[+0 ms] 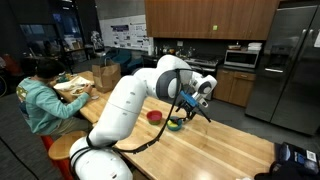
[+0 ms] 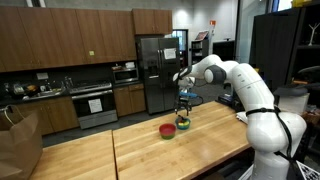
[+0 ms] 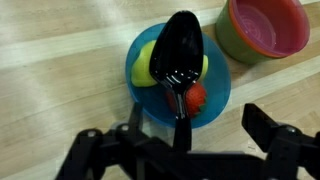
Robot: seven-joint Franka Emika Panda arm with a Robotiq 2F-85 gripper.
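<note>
In the wrist view a black spoon (image 3: 180,50) lies across a blue bowl (image 3: 137,82), its handle pointing down between my fingers. A yellow fruit-like item (image 3: 143,66) and a red strawberry (image 3: 193,97) sit in the bowl, partly covered by the spoon. My gripper is open, with one finger well to each side of the handle and neither touching it. From outside, the gripper (image 1: 190,108) hangs just over the blue bowl (image 1: 174,126).
A red bowl (image 3: 268,22) with a green outside stands close beside the blue one. Much of the wooden table (image 1: 210,150) is bare. A person (image 1: 48,100) sits at the left, and a brown paper bag (image 1: 106,76) stands near the back.
</note>
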